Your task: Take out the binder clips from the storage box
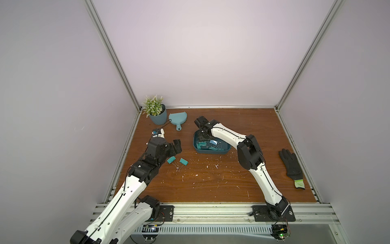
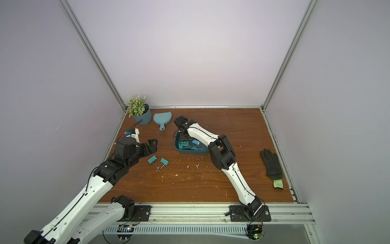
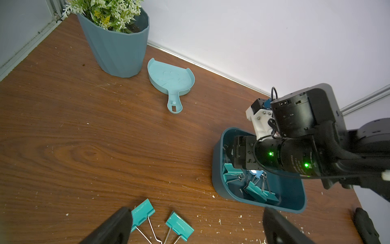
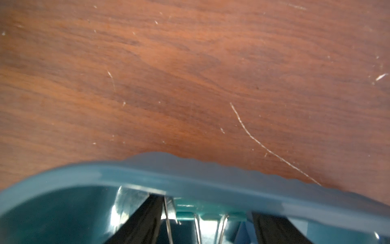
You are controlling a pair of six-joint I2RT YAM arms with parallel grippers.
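The blue storage box stands mid-table with several teal binder clips in it, some lying near its front wall. My right gripper reaches down into the box's left end, its two dark fingers apart. Between them in the right wrist view shows a teal clip with wire handles, partly covered by the box rim; whether the fingers touch it I cannot tell. Left of the box, two teal clips lie on the table. My left gripper hangs open above that area, empty.
A potted plant and a light blue dustpan stand at the back left. A dark glove lies at the far right. Free table surface spreads in front of the box.
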